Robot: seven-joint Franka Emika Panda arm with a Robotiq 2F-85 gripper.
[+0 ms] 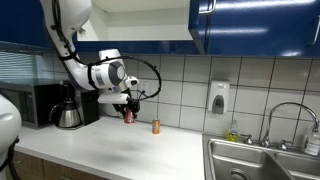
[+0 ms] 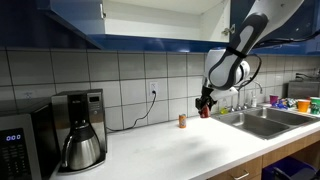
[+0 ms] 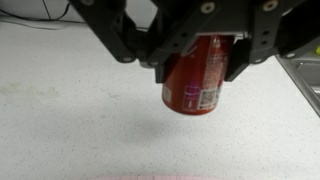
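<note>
A red can [image 3: 199, 82] with printed labelling fills the space between the black fingers of my gripper in the wrist view, and the fingers are shut on it. Beneath it lies the white speckled counter [image 3: 110, 130]. In exterior view 1 the can [image 1: 129, 117] hangs under the gripper, above the counter. Exterior view 2 shows the red can [image 2: 205, 111] in the air at the right. The upper part of the can is hidden by the fingers.
An orange-brown container [image 1: 156, 127] stands on the counter by the wall. A coffee maker [image 2: 82, 130] and microwave [image 2: 18, 148] are at one end, a sink [image 1: 235, 160] at the other. The counter's middle is clear.
</note>
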